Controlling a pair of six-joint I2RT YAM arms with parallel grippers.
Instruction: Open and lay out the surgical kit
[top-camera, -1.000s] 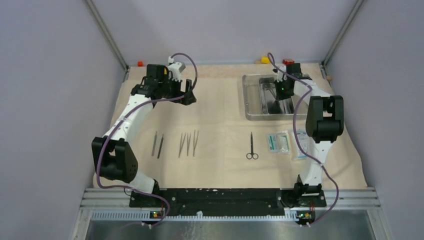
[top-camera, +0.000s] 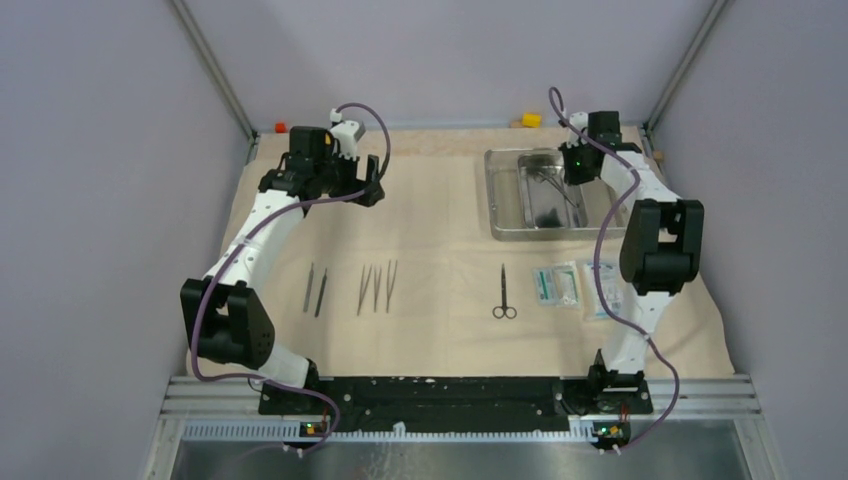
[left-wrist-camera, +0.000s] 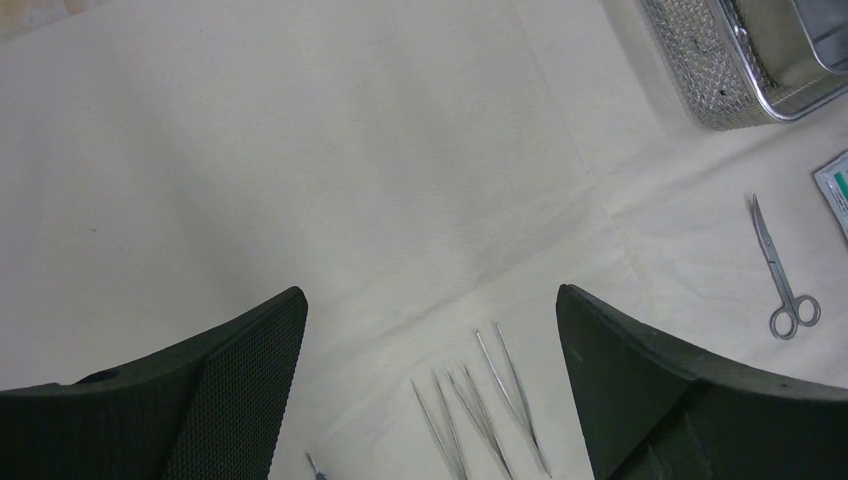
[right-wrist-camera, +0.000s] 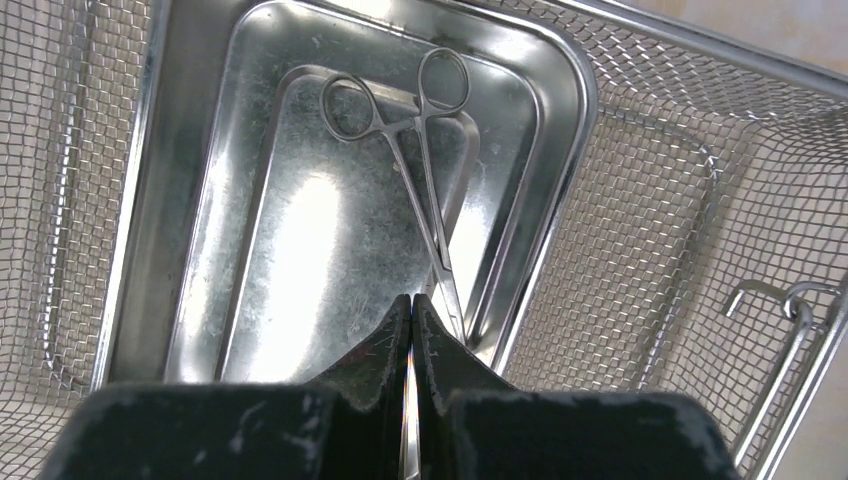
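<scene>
A metal clamp with ring handles (right-wrist-camera: 415, 180) lies inside the steel inner tray (right-wrist-camera: 200, 210), which sits in the wire-mesh basket (top-camera: 490, 205). Over that tray my right gripper is shut, its tips in front of the clamp's lower end; no held object shows. On the cloth lie curved scissors (top-camera: 503, 295), several tweezers (top-camera: 377, 288) in a row, and two slim handles (top-camera: 321, 293) at the left. Sealed packets (top-camera: 556, 286) rest in front of the basket. High over the left side of the cloth, my left gripper stands open and empty.
The cloth between the tweezers and the basket (left-wrist-camera: 700, 60) is bare. Thin hooked wire handles (right-wrist-camera: 790, 340) stand at one end of the basket. A small yellow block (top-camera: 531, 120) is behind the cloth's far edge.
My right gripper has moved toward the back right, uncovering more of the clamp in the tray. The left arm shifted slightly left.
</scene>
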